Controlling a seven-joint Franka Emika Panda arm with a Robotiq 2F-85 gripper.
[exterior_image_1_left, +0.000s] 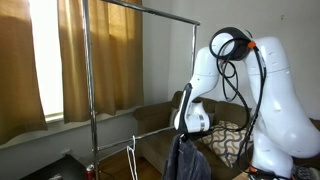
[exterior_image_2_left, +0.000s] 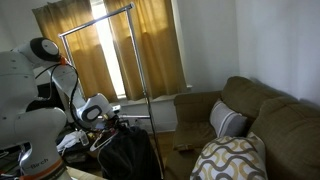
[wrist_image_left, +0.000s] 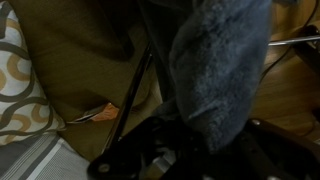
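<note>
A dark grey-blue cloth (exterior_image_1_left: 186, 161) hangs from my gripper (exterior_image_1_left: 184, 136) in exterior view 1, beside the metal rack. In the wrist view the same cloth (wrist_image_left: 212, 70) bunches up at the gripper, which is shut on it; the fingertips are mostly covered by fabric and shadow. Exterior view 2 shows the cloth (exterior_image_2_left: 128, 152) as a large dark shape falling below the gripper (exterior_image_2_left: 112, 124). How far the cloth reaches down is out of view in exterior view 1.
A metal garment rack (exterior_image_1_left: 90, 85) rises near the arm, with a low crossbar and a white hanger (exterior_image_1_left: 131, 160) at its lower left. Behind stands a brown sofa (exterior_image_2_left: 270, 115) with a patterned pillow (exterior_image_2_left: 228, 158) and a striped pillow (exterior_image_2_left: 226, 119). Curtains (exterior_image_1_left: 120, 60) cover the window wall.
</note>
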